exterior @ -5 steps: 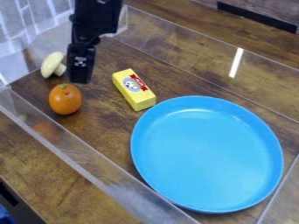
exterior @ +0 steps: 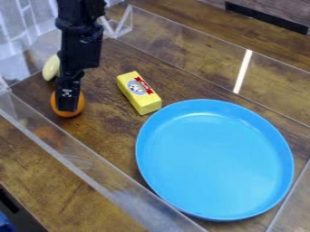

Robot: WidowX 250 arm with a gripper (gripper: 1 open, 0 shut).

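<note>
My black gripper (exterior: 68, 95) has its open fingertips down around an orange round fruit (exterior: 71, 107) at the left of the wooden table. Whether the fingers touch it is hard to tell. Part of the fruit is hidden behind the fingers. Just behind it lies a pale yellow oblong item (exterior: 51, 65), and to the right a yellow box (exterior: 140, 91) with a red and white label.
A large blue plate (exterior: 213, 159) fills much of the lower right. Clear barriers edge the table, one running diagonally along the lower left. Bare wood lies behind the yellow box and plate.
My gripper has come down and forward from above and behind the orange fruit to around it. The fruit, box and plate appear unmoved.
</note>
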